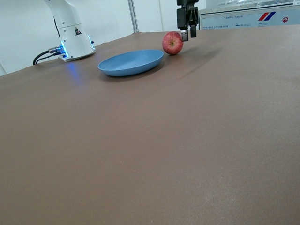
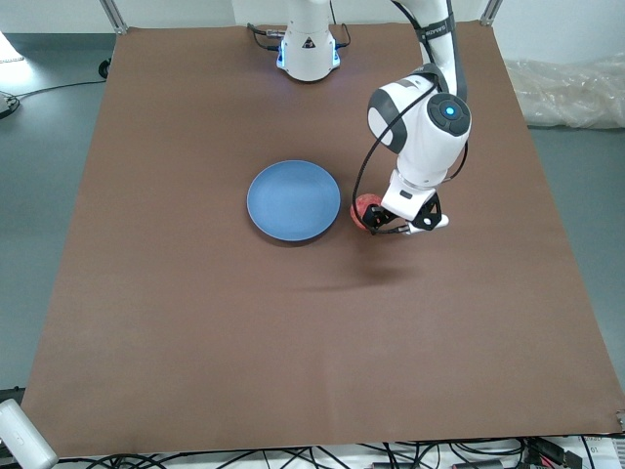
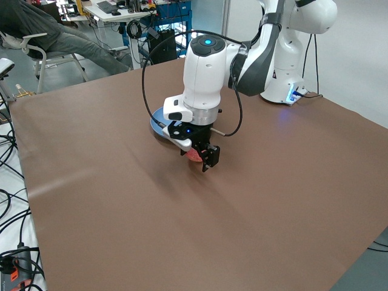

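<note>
A red apple [image 1: 171,44] sits on the brown table beside a blue plate [image 2: 292,200], to the plate's right in the top view. My gripper [image 1: 189,35] hangs at the apple's near right in that view, its two black fingers a little apart with no object seen between them. In the left view the gripper [image 2: 381,227] partly covers the apple [image 2: 358,205]; in the right view it hides most of the apple [image 3: 194,156] and part of the plate [image 3: 159,116].
The arm's white base [image 2: 307,49] stands at the table's back edge with cables. The brown table top [image 2: 312,332] is clear in front and around. Cables lie beyond the table's edge, and a person sits behind it in the right view.
</note>
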